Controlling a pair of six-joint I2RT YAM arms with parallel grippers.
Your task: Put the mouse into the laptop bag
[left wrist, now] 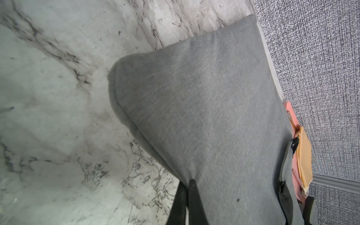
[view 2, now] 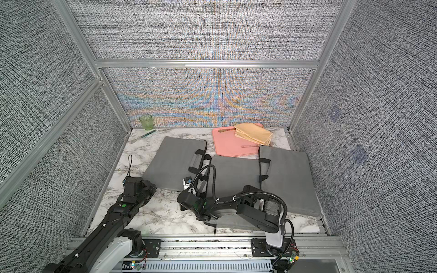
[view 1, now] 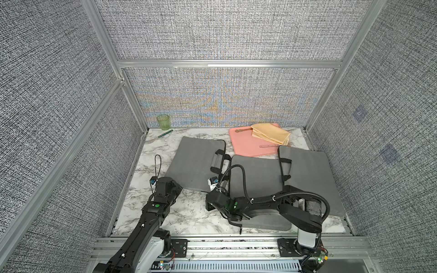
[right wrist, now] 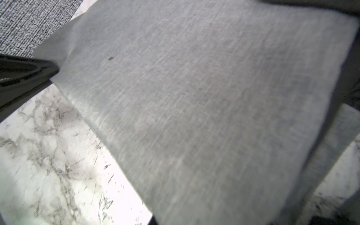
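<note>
A grey laptop bag (view 1: 196, 161) lies at left centre, its dark handles facing right. My left gripper is shut on the thin near edge of that bag, close to its left front corner. In the right wrist view, the bag's edge runs to the left fingers (right wrist: 52, 67). At the bag's near right side, my right gripper (view 1: 209, 206) points down in front of it. It is shut with nothing seen between its fingers; only a dark tip shows at the bottom of its wrist view. No mouse is visible in any view.
A second grey bag (view 1: 255, 175) lies partly under my right arm, and a third grey bag (view 1: 309, 175) is at the right. Behind them, a pink board (view 1: 245, 143) carries a folded yellow cloth (view 1: 270, 133). A green cup (view 1: 163, 122) and a green-handled fork are back left.
</note>
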